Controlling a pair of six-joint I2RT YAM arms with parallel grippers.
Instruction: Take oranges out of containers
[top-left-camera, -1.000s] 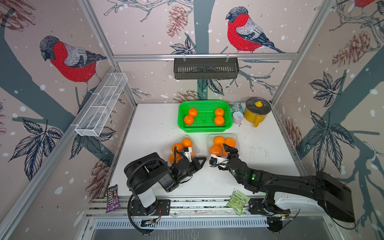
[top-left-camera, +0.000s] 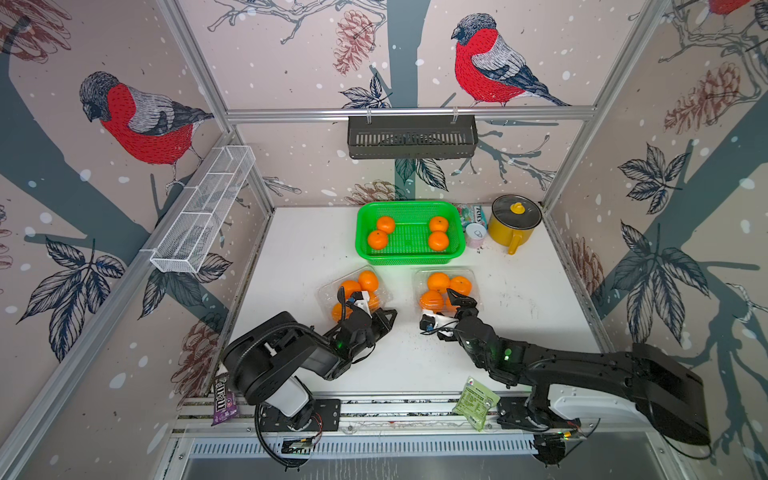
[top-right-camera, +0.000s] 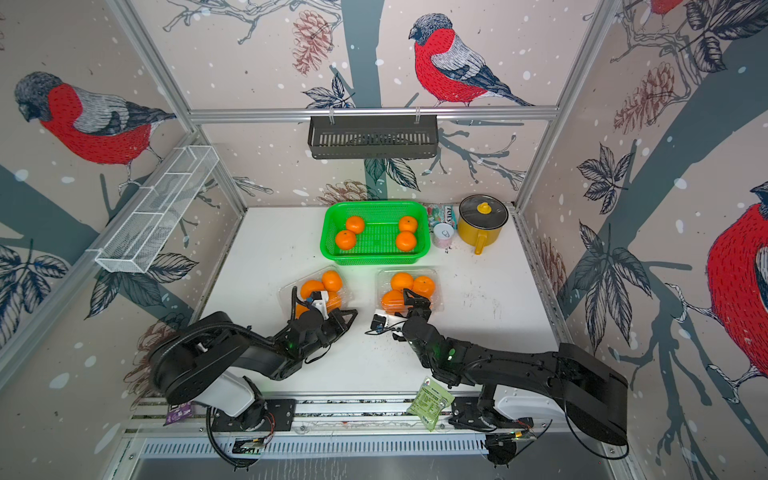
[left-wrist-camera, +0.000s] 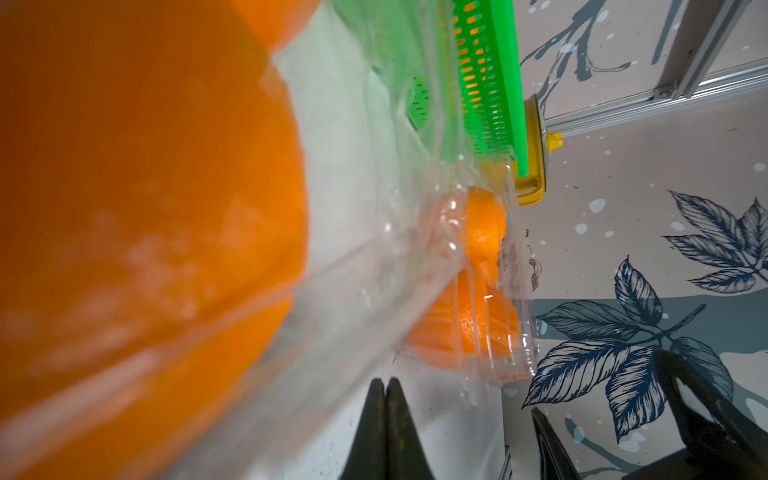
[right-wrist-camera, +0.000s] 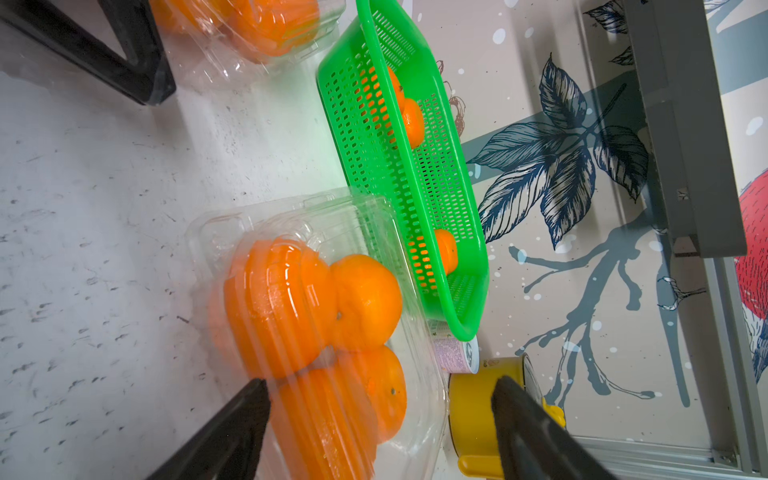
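Two clear plastic containers of oranges stand on the white table, the left container (top-left-camera: 328, 288) and the right container (top-left-camera: 424, 276). My left gripper is shut, nothing visible between its fingertips, low beside the left container, whose wall fills much of the left wrist view. My right gripper is open at the near side of the right container, its blurred fingers either side of the oranges (right-wrist-camera: 364, 304) in the right wrist view, holding none. Behind both, a green basket (top-left-camera: 409, 260) holds several oranges.
A yellow pot (top-left-camera: 510, 233), a small cup (top-left-camera: 475, 238) and a packet stand at back right. A green packet (top-left-camera: 475, 401) lies at the front edge. A white wire rack (top-left-camera: 200, 208) hangs on the left. The back left of the table is clear.
The left arm and gripper have moved leftward, and the left container has shifted slightly left with them. The right arm is unchanged.
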